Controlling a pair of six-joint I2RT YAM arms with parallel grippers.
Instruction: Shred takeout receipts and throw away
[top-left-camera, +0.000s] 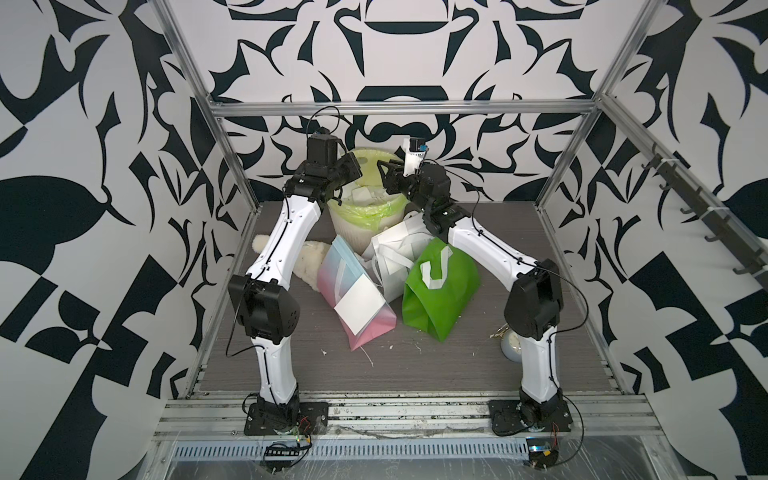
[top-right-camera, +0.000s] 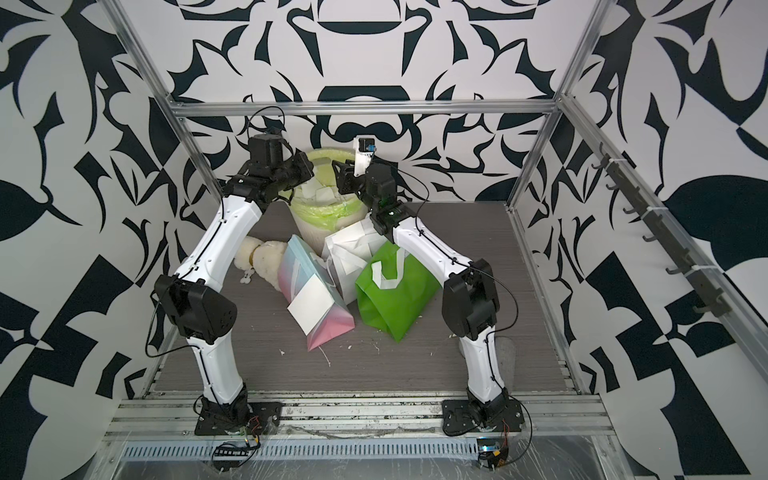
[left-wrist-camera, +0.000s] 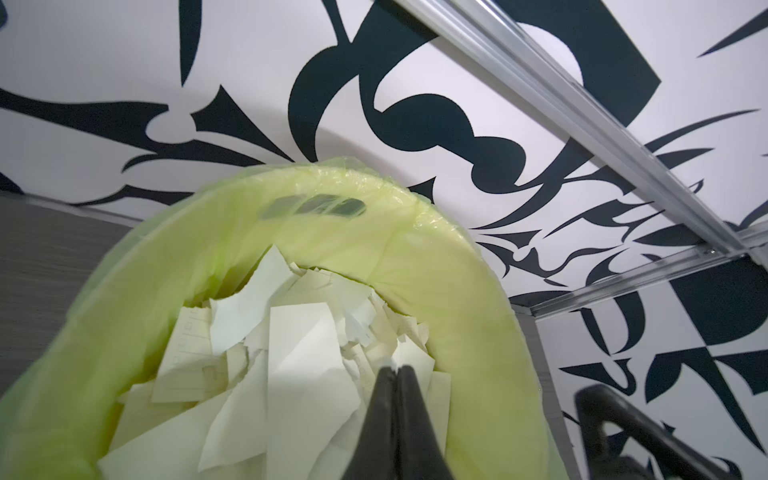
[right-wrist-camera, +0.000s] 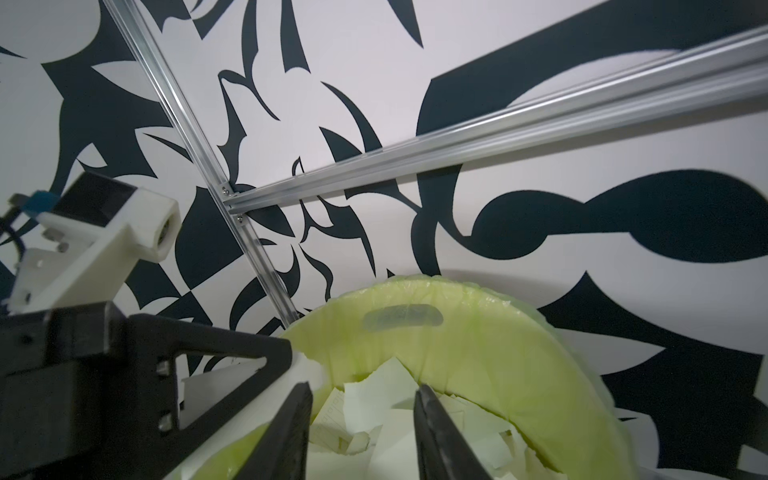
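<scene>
A cream bin (top-left-camera: 364, 224) with a green-yellow liner (top-right-camera: 326, 214) stands at the back, holding white torn receipt pieces (left-wrist-camera: 304, 376). Over the bin, my left gripper is shut, with no paper visible between its fingertips. Facing it from the right, my right gripper has its fingers apart above the paper, nothing seen held between them.
In front of the bin lie a pink-blue bag (top-left-camera: 356, 316), a white bag (top-left-camera: 393, 268) and a green bag (top-left-camera: 440, 296). A plush toy (top-right-camera: 264, 260) lies at the left, a round tin (top-left-camera: 512, 348) at front right.
</scene>
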